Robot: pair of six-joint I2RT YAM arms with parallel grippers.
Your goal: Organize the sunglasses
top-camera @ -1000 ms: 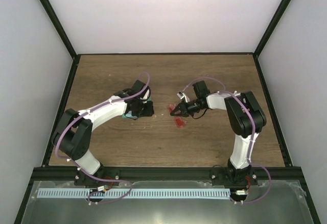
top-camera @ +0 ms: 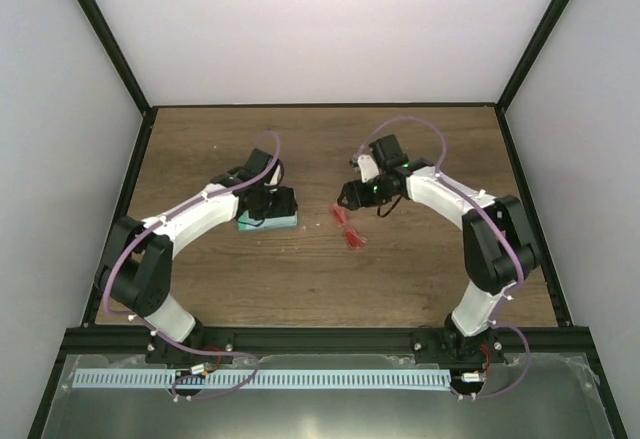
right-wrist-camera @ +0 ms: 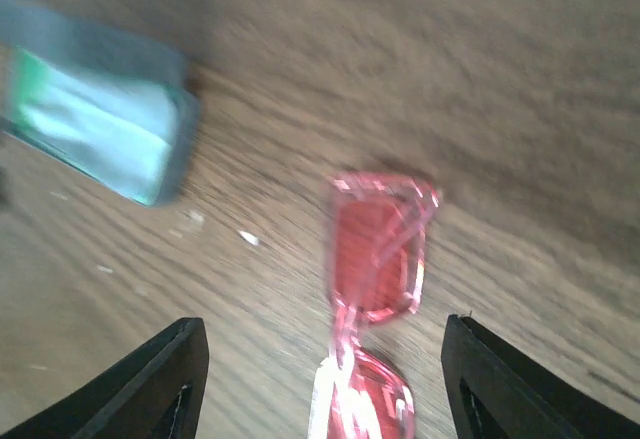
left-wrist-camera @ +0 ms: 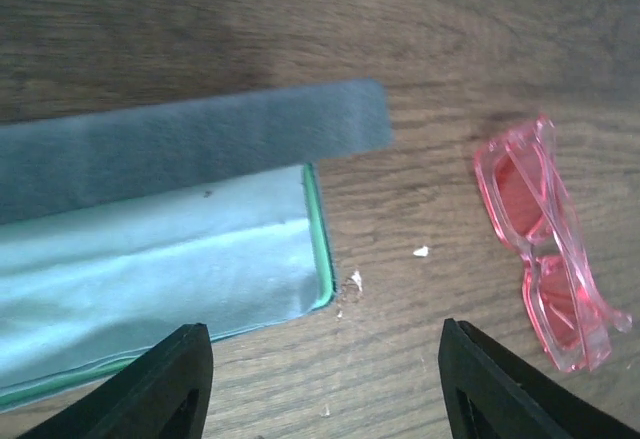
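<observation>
Pink transparent sunglasses (top-camera: 350, 234) lie on the wooden table between my arms, seen also at right in the left wrist view (left-wrist-camera: 525, 199) and below my right gripper in the right wrist view (right-wrist-camera: 370, 259). A light blue case (top-camera: 267, 222) with a dark blue flap (left-wrist-camera: 190, 139) lies under my left gripper (top-camera: 275, 204), whose fingers stand apart over it in the left wrist view. My right gripper (top-camera: 355, 196) hangs open just above the sunglasses, nothing between its fingers.
The bare table (top-camera: 330, 289) is clear at front and back. Frame rails and white walls border the workspace.
My left gripper has shifted left and slightly up in the top view, uncovering more of the case. My right arm has risen toward the back, away from the sunglasses.
</observation>
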